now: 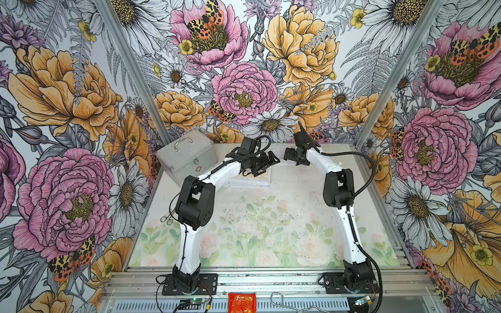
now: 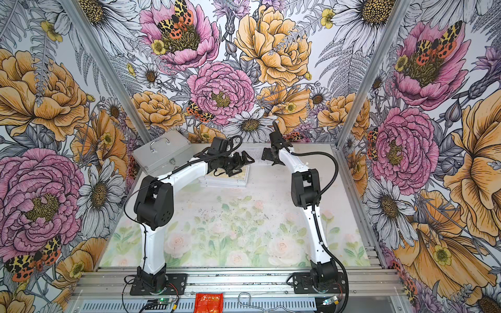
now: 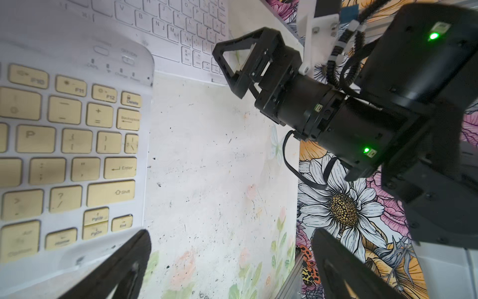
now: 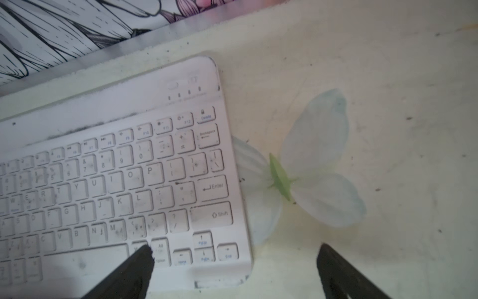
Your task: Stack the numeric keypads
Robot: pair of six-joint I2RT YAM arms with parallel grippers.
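Observation:
A keypad with yellow keys lies on top of a white, layered-looking stack at the back of the table; how many layers cannot be told. Just behind and to its right rests a white-key keypad, flat on the table. My left gripper is open above the table, with the yellow-key keypad's right end beside its left finger. Over the white keypad's right end, my right gripper hovers open. From the top views both arms hide much of the keypads.
A grey metal box stands at the back left, close to the left arm. Scissors lie near the left edge. The front and right of the table are free.

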